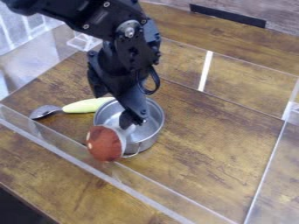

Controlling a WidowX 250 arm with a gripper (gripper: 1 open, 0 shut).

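A metal pot (146, 131) stands on the wooden surface inside a clear-walled area. An object with a rust-red round end (103, 143) and a pale body leans at the pot's front left. My black gripper (122, 103) hangs over the pot, angled down, open by the look of it, its lower finger reaching toward the pot's inside. Part of the pot is hidden behind it.
A metal spoon with a pale yellow handle lies left of the pot. The wood to the right (222, 149) is clear, bounded by clear walls.
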